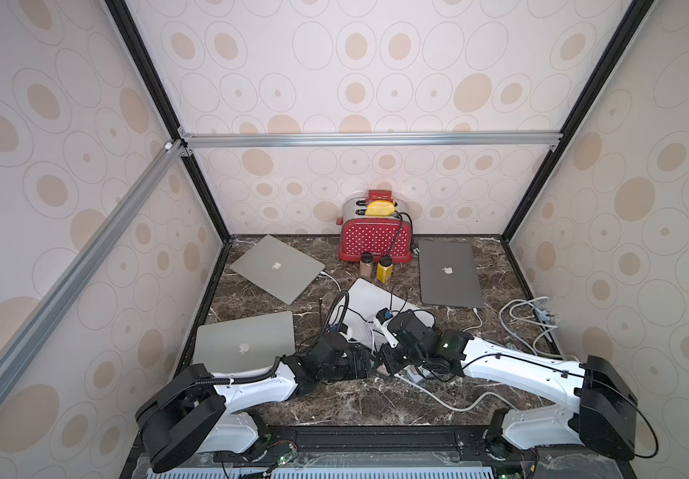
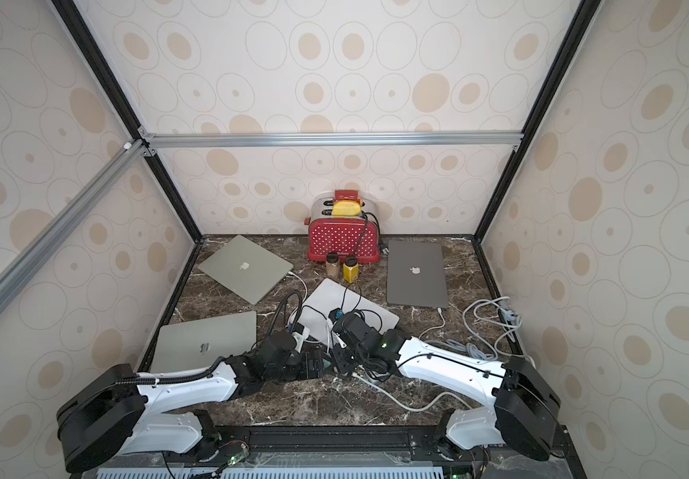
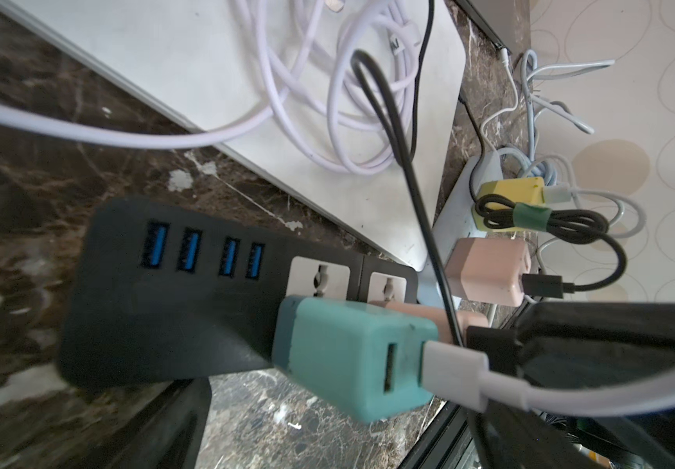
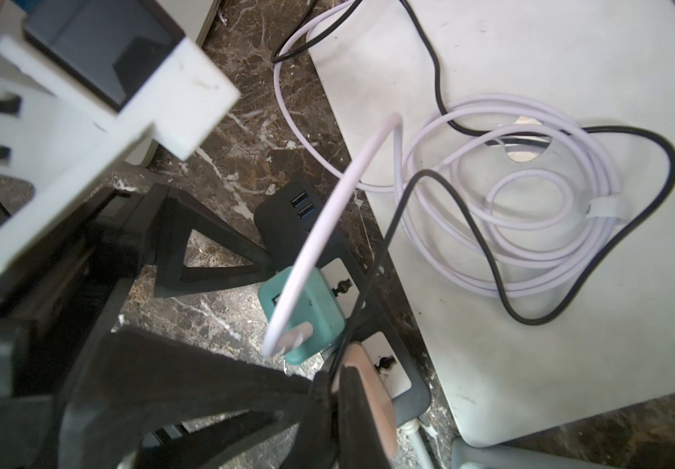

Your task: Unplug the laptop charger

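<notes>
On the counter lies a black power strip (image 3: 165,297) with USB ports and white sockets. Plugged into it are a teal charger (image 3: 353,355) with a white cable connector (image 3: 455,375) and a pink charger (image 4: 372,398) beside it. In the right wrist view, the open fingers of my left gripper stand on either side of the teal charger; contact cannot be told. My right gripper is shut at the pink charger, a black cable (image 4: 380,262) running between its fingertips. The top views mostly hide both chargers behind the grippers.
A silver laptop (image 4: 509,375) carrying a coiled pale lilac cable (image 4: 580,258) lies behind the strip. Another pink charger (image 3: 486,269) and a yellow one (image 3: 509,199) stand close by. More laptops (image 1: 244,339) lie around; a red toaster (image 1: 374,237) stands at the back.
</notes>
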